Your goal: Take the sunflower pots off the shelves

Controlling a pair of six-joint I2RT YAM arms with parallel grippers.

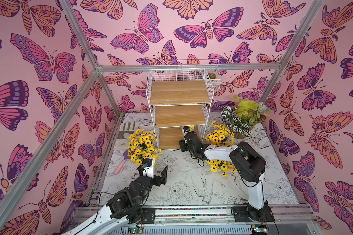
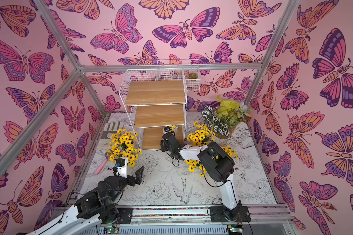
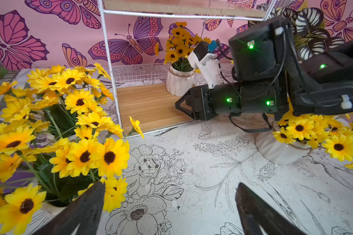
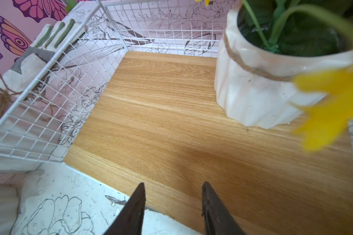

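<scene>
One white sunflower pot (image 4: 254, 98) stands on the bottom shelf (image 4: 153, 117), towards its back right. My right gripper is at that shelf's front, with bare wood between its fingertips and the pot; whether anything is between its fingers is unclear. The middle shelf (image 1: 179, 115) and top shelf (image 1: 178, 92) are bare. A sunflower bunch (image 3: 78, 129) stands on the table left of the shelves, beside my left gripper, which is open and empty. More sunflower pots (image 3: 278, 148) stand right of the shelves.
A leafy potted plant (image 1: 243, 117) stands at the back right. Gloves (image 1: 126, 131) and a pink-handled tool (image 1: 119, 166) lie at the left. The front middle of the table (image 1: 184, 188) is clear. A small plant (image 2: 192, 75) hangs in a side basket.
</scene>
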